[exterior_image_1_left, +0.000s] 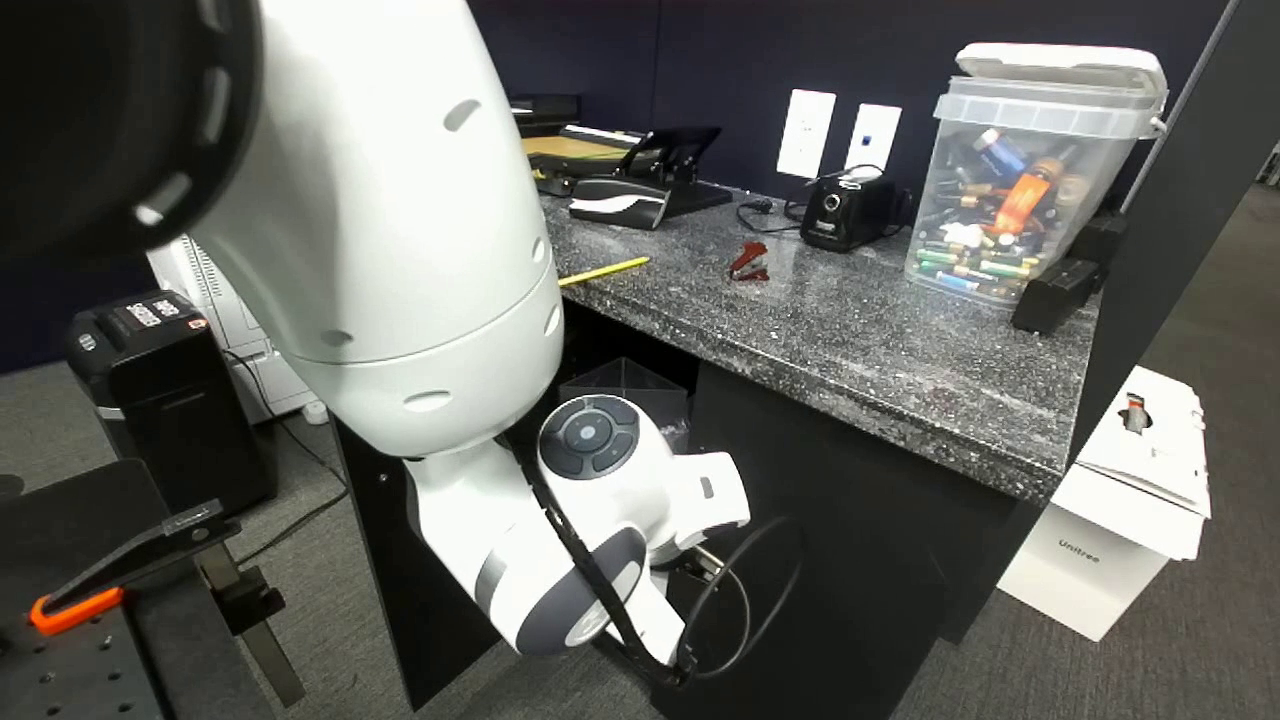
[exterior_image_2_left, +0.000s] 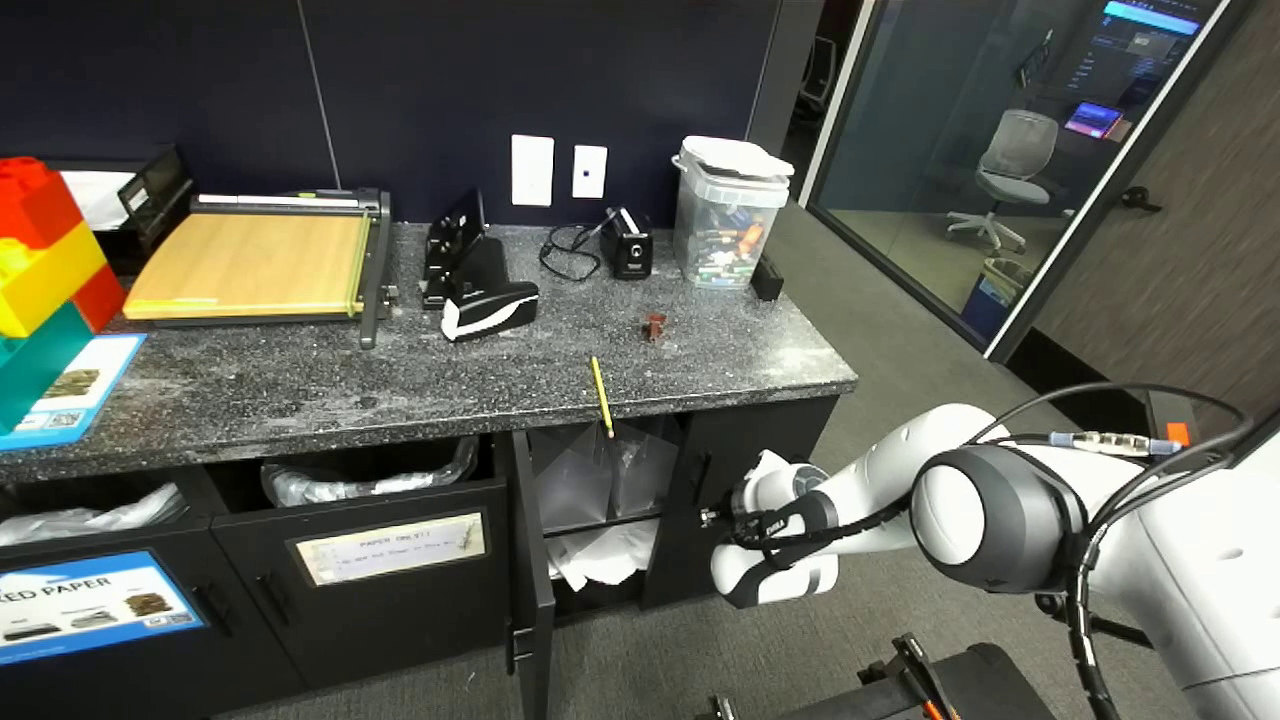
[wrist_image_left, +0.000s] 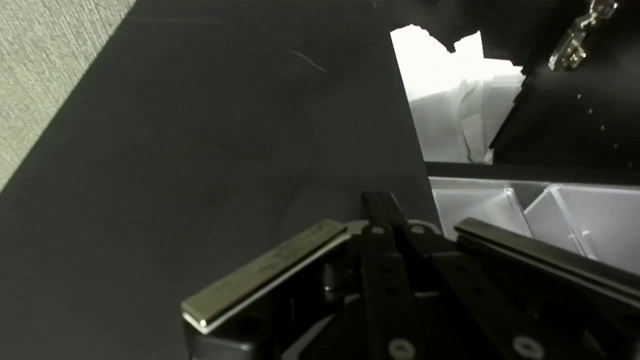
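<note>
In the wrist view my gripper is shut, and nothing shows between its fingers. It faces a flat dark cabinet panel (wrist_image_left: 240, 120), close to the edge where the open compartment starts. Whether the fingertips touch the panel, I cannot tell. Inside the compartment are crumpled white paper (wrist_image_left: 444, 90) and clear plastic bins (wrist_image_left: 480, 207). The cabinet's open door (exterior_image_2_left: 531, 576) stands swung outward, to the left of the compartment in exterior view 2. The arm's wrist hides most of the gripper in both exterior views.
Above the cabinet, a speckled counter (exterior_image_2_left: 360, 390) carries a yellow pencil (exterior_image_2_left: 602, 396) jutting past its front edge, a red staple remover (exterior_image_2_left: 654, 325) and a tub of batteries (exterior_image_2_left: 723, 234). A white box (exterior_image_1_left: 1110, 516) stands on the floor to the right.
</note>
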